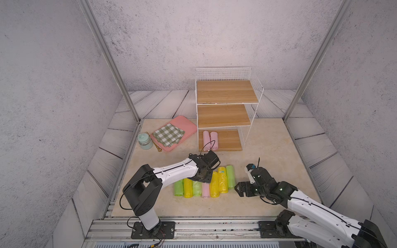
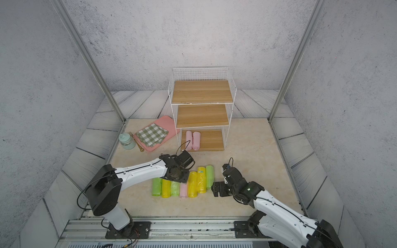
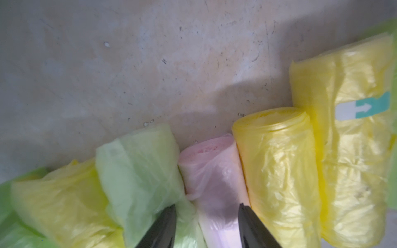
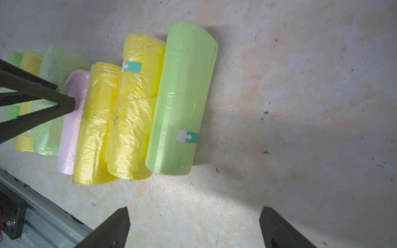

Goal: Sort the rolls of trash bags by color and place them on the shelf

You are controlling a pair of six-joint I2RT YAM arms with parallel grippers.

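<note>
A pink roll [image 3: 215, 177] lies in the row on the table, between a pale green roll [image 3: 140, 177] and a yellow roll [image 3: 277, 165]. Above it is my left gripper, its fingers part open over the pink roll's sides; contact cannot be made out. Another yellow roll [image 4: 138, 107] and a green roll [image 4: 184, 99] end the row on the right. At the left end lie a green roll [image 1: 178, 188] and a yellow roll [image 1: 187, 188]. My right gripper stands open and empty right of the row. Two pink rolls [image 1: 210, 140] rest on the shelf's bottom board [image 1: 230, 140].
The shelf's middle board [image 1: 223, 115] and top board [image 1: 225, 91] are bare. A pink tray [image 1: 189, 124] with a checked cloth [image 1: 168, 135] and a jar [image 1: 145, 141] stand at the left back. Table space right of the shelf is clear.
</note>
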